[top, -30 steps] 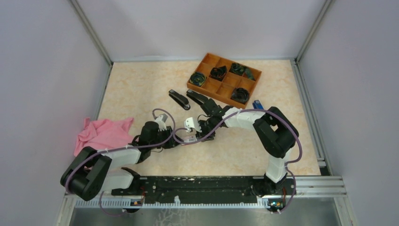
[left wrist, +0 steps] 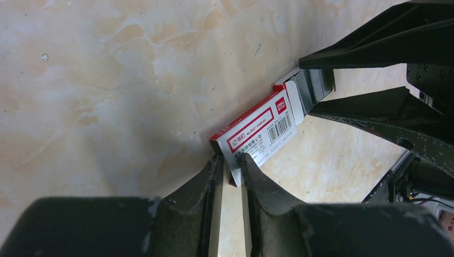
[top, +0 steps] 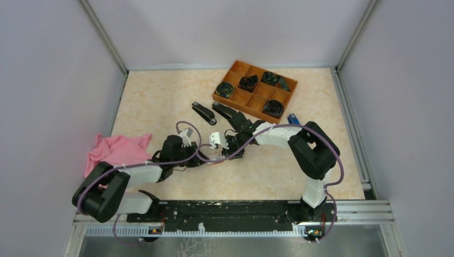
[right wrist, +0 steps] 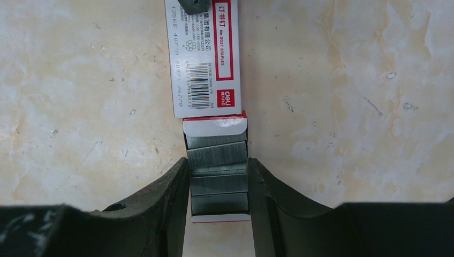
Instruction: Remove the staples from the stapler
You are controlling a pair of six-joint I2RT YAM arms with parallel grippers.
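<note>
A white-and-red staples box (top: 214, 159) (left wrist: 257, 134) (right wrist: 204, 64) lies between my grippers, its tray of dark staple strips (right wrist: 218, 184) partly out. My left gripper has its narrowly parted fingertips at the outer end of the box, which sits between them. My right gripper is shut on the staple tray. Two black staplers (top: 204, 113) (top: 222, 110) lie behind the grippers in the top view; the second is partly covered by the right arm.
A wooden compartment tray (top: 255, 91) with dark coiled items stands at the back. A pink cloth (top: 118, 150) lies at left, a blue object (top: 293, 119) at right. The back left of the table is clear.
The left arm has shifted slightly up and rightward in the top view. The right arm looks unchanged.
</note>
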